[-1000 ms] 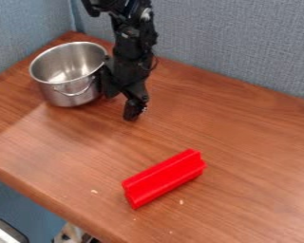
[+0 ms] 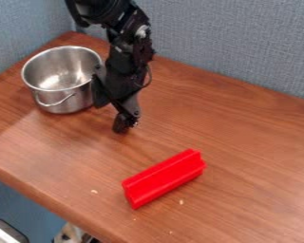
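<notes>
A black robot arm reaches down from the top, its gripper (image 2: pixel 114 106) low over the table beside a steel pot (image 2: pixel 62 79) at the back left. The gripper is at the pot's right side; whether its fingers touch the pot or hold anything is too dark to tell. A red rectangular block (image 2: pixel 163 178) lies alone near the front middle.
The wooden table (image 2: pixel 243 152) is clear to the right and between pot and block. Blue-grey padded walls stand behind and at the left. The table's front-left edge drops to a blue floor with some small items.
The gripper has moved a little toward the lower left, and the pot has shifted slightly. The red block has not moved.
</notes>
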